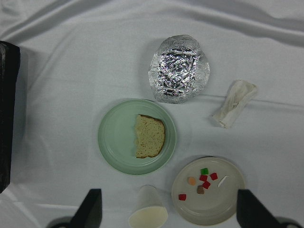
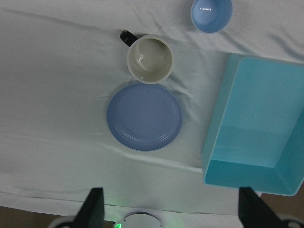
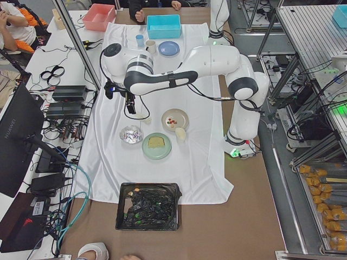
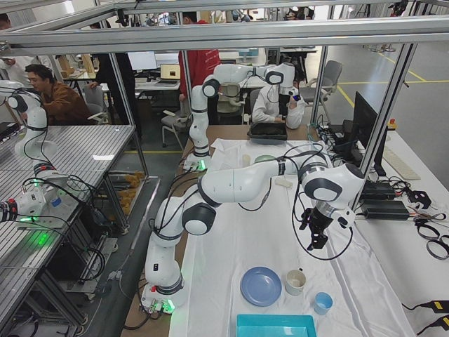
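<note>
My left gripper hangs open above a green plate (image 1: 116, 147) with a bread slice (image 1: 149, 135), a beige plate (image 1: 223, 199) with small coloured bits, a paper cup (image 1: 147, 209) on its side, crumpled foil (image 1: 178, 69) and a white crumpled wrapper (image 1: 235, 102). My right gripper is open, high over a blue plate (image 2: 142, 116), a white mug (image 2: 149, 59) with black handle, a blue cup (image 2: 211, 14) and a turquoise bin (image 2: 251, 118).
A black-lined tray (image 3: 146, 208) lies at one end of the white cloth (image 3: 200, 162). A pink bin (image 3: 99, 16) stands on the side table among cables and equipment. The cloth between the two groups is mostly clear.
</note>
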